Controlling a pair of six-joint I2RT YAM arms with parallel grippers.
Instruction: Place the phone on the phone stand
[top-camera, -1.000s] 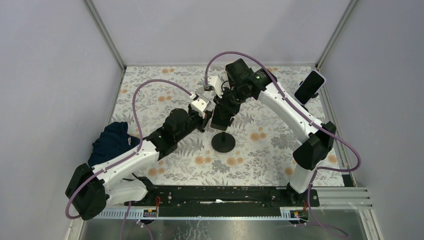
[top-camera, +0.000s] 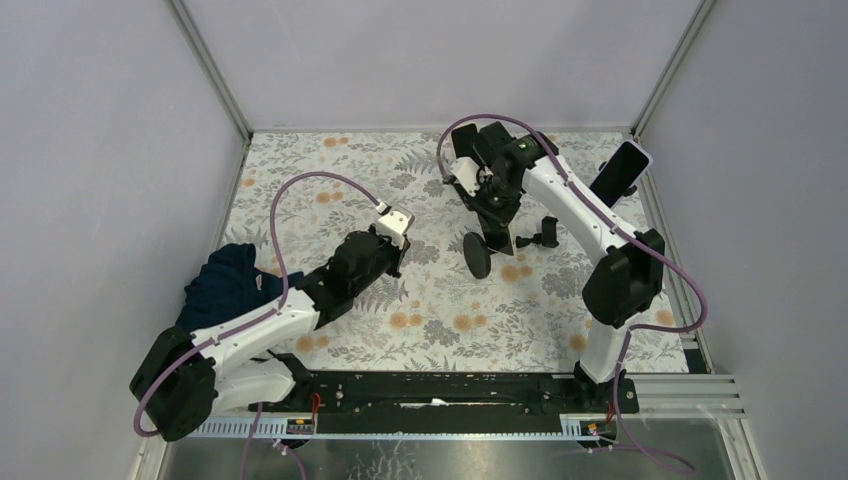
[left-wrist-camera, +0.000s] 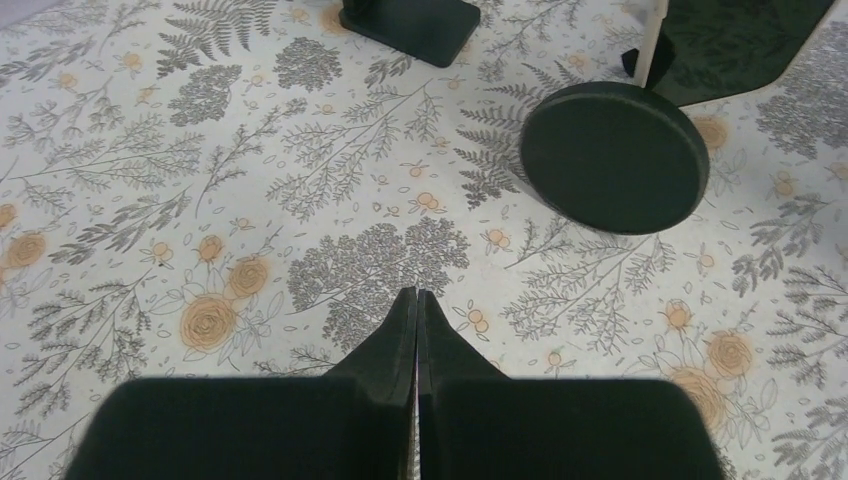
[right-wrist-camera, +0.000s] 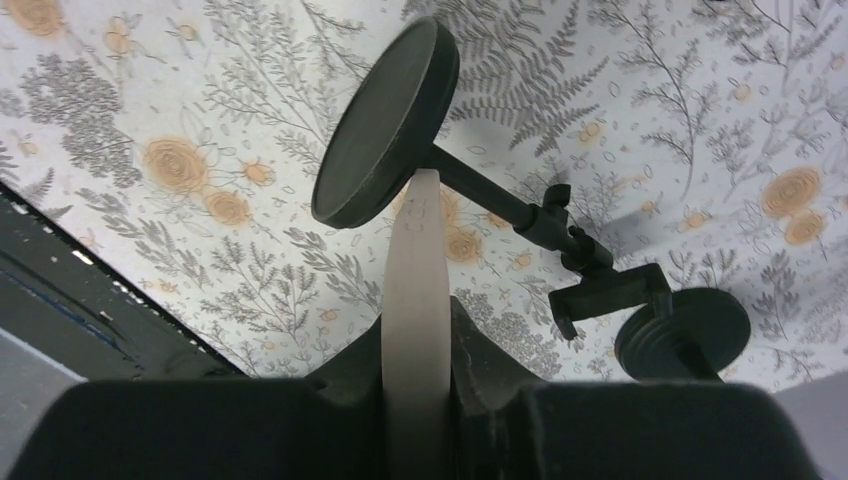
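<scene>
A phone stand lies on its side below my right gripper (top-camera: 490, 205): its round base (right-wrist-camera: 378, 120) tilts on edge, its pole (right-wrist-camera: 480, 187) runs sideways to the holder (top-camera: 550, 232). My right gripper is shut on the phone (right-wrist-camera: 416, 290), seen edge-on in its wrist view and hanging beside the base in the top view. My left gripper is shut, nothing between its fingers, left of the stand.
Another stand with a phone (top-camera: 620, 172) is at the right back edge. A dark device (top-camera: 463, 138) stands at the back, partly hidden. A navy cloth (top-camera: 228, 280) lies at left. The front middle is clear.
My right gripper and phone have moved right. The stand, upright earlier, now lies on its side farther right. My left gripper has drawn slightly left and down in the top view.
</scene>
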